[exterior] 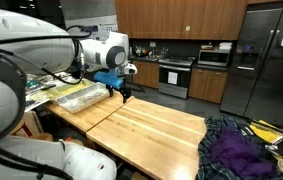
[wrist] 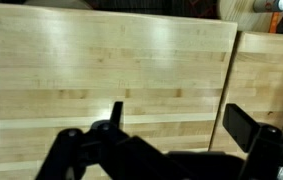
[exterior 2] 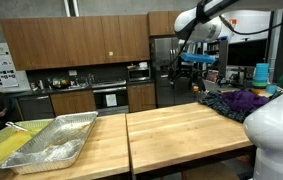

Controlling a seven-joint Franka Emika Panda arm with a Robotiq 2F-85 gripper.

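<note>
My gripper (exterior: 126, 93) hangs above the wooden table (exterior: 151, 130), its fingers pointing down. In the wrist view the gripper is open, with dark fingers (wrist: 116, 118) spread wide at either side and only bare tabletop between them. From the second exterior view, the gripper (exterior 2: 186, 80) shows well clear of the wood. A purple cloth (exterior: 236, 152) lies bunched on a dark checked cloth (exterior: 219, 126) at one end of the table. A metal tray (exterior 2: 56, 145) stands at the opposite end, apart from the gripper.
A seam (wrist: 224, 85) runs between two tabletop sections. Yellow and green items (exterior: 281, 140) crowd the area beside the purple cloth. A white object and an orange one (wrist: 268, 5) lie at the wrist view's top right corner. Midtable is clear.
</note>
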